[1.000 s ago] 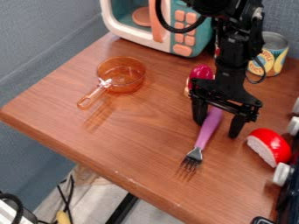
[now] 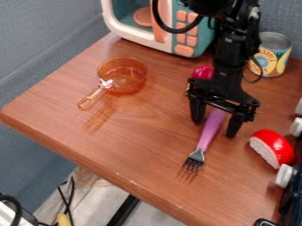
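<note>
The black gripper [image 2: 215, 115] hangs at the centre right, its two fingers pointing down on either side of the handle of a purple-handled fork [image 2: 209, 134], whose metal-tipped end points toward the near edge. The fingers look apart; whether they touch the handle cannot be told.
A clear orange pot [image 2: 122, 76] sits at left. A toy microwave [image 2: 136, 22], a can [image 2: 273, 55] and a red object [image 2: 202, 71] stand behind. A red-and-white toy [image 2: 270, 147] lies at right. The wooden table [image 2: 94, 141] is clear at front left.
The gripper has shifted very slightly over the last second. The fork and other objects look unmoved.
</note>
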